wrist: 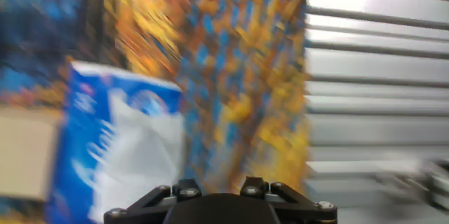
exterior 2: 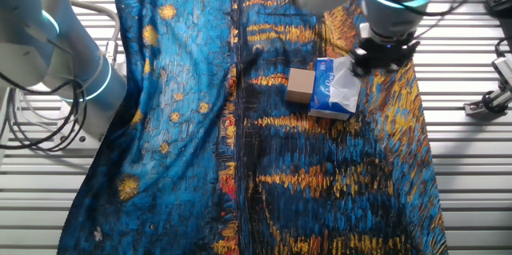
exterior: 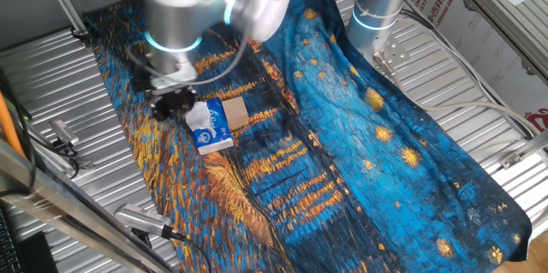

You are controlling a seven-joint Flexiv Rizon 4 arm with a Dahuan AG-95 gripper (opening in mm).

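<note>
A blue and white tissue packet (exterior: 210, 127) lies on the patterned cloth, a white tissue (exterior 2: 346, 87) showing on its top. Against one side of it sits a small plain brown box (exterior 2: 301, 85). My gripper (exterior: 171, 103) hangs above the cloth just beyond the packet's outer side, apart from the box. In the wrist view the gripper has its two fingers spread, with nothing between them. The packet (wrist: 88, 140) shows left of the fingers there, blurred, and the box (wrist: 27, 154) is cut off by the left edge.
The starry cloth (exterior: 377, 149) covers most of the slatted metal table (exterior 2: 48, 199). A grey device with a cable (exterior: 144, 220) lies near the cloth's edge. Metal hardware (exterior 2: 486, 107) stands beyond the packet's side. Much of the cloth is bare.
</note>
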